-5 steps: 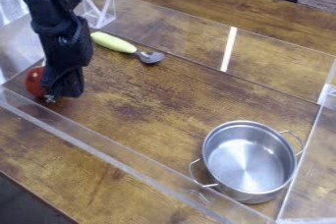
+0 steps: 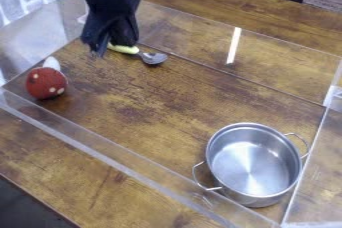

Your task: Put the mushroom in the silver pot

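The red mushroom [image 2: 47, 82], with pale spots and a white part, lies on its side at the left of the wooden table, against the clear wall. My black gripper [image 2: 112, 48] is up and to the right of it, apart from it, over the handle end of the spoon. Whether its fingers are open or shut cannot be made out. At the lower right stands the silver pot [image 2: 253, 163], upright with two loop handles, and it looks empty.
A spoon [image 2: 152, 58] with a yellow-green handle lies under and beside the gripper. Low clear walls [image 2: 107, 159] border the work area. A white strip [image 2: 234, 45] marks the back. Bare wood [image 2: 167, 102] stretches between mushroom and pot.
My gripper has moved from the mushroom up and to the right, now over the spoon's handle. The mushroom stays at the left and shows more fully. Spoon and pot have not moved.
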